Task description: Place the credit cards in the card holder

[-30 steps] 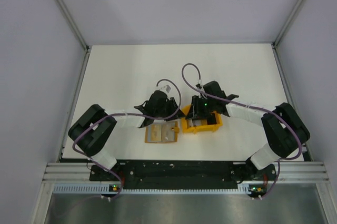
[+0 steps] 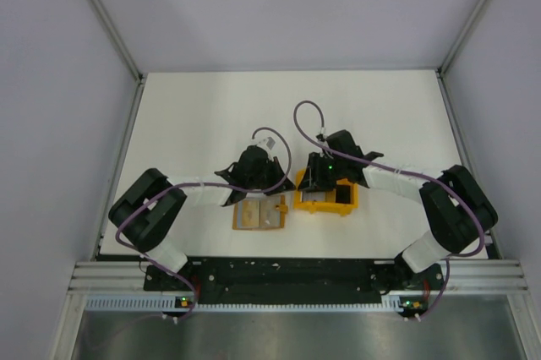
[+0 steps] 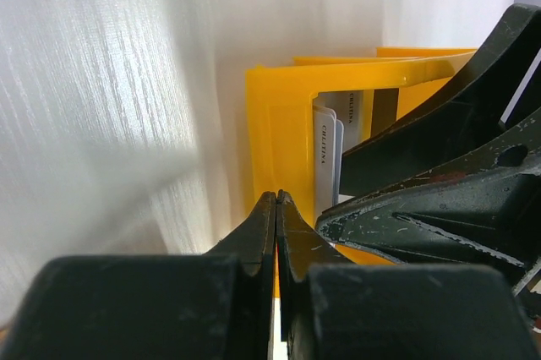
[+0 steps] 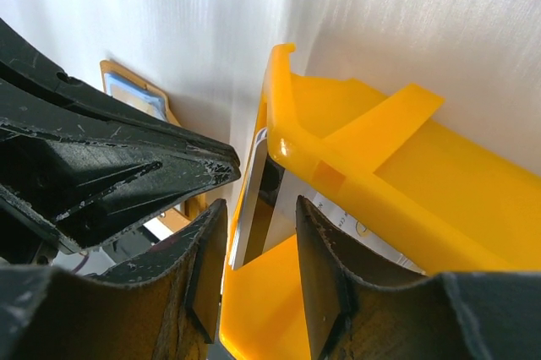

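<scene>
White cards (image 3: pixel 326 161) stand on edge inside the yellow box (image 2: pixel 351 204), close to its left end wall. My right gripper is open at that end of the box, its fingertips apart on either side of the outermost card (image 4: pixel 250 208). Whether they touch the card, I cannot tell. The left gripper is shut, nothing showing between its fingers, and its tips are at the outside of the box's end wall. To the left of the box lies the tan card holder (image 2: pixel 250 215), partly visible in the right wrist view.
Both grippers are close together at the box's left end, the right one's fingers (image 3: pixel 423 123) crowding the left wrist view. A dark card (image 2: pixel 343 194) shows farther right in the box. The white table (image 2: pixel 211 111) is clear behind the arms.
The yellow box has turned slightly and now sits squarer to the table's front edge. The right gripper has shifted very slightly; the left arm looks almost still. The card holder has not moved.
</scene>
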